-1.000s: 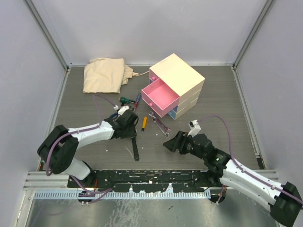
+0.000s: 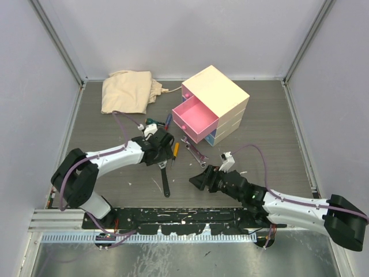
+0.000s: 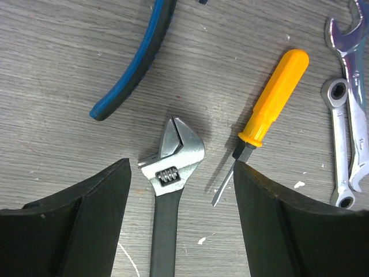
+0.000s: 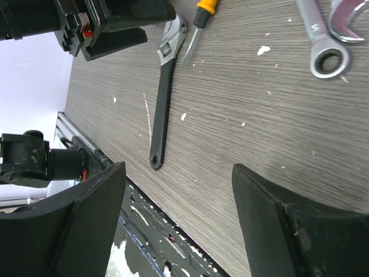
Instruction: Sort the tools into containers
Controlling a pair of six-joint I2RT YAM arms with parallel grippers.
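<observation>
My left gripper is open above an adjustable wrench; in the left wrist view a yellow screwdriver lies right of it, a blue-black handled tool beyond, and silver wrenches at the right. My right gripper stands open over bare table to the right of the adjustable wrench, with nothing between its fingers. In the top view the pink drawer of the cream cabinet is open and looks empty. More tools behind the left gripper are partly hidden.
A cream cloth bag lies at the back left. The table is clear on the right. The dark front rail and the side walls bound the workspace.
The right arm has moved left from where it was a second ago, toward the middle front. The left arm has shifted, now slightly farther back. The tools appear unmoved.
</observation>
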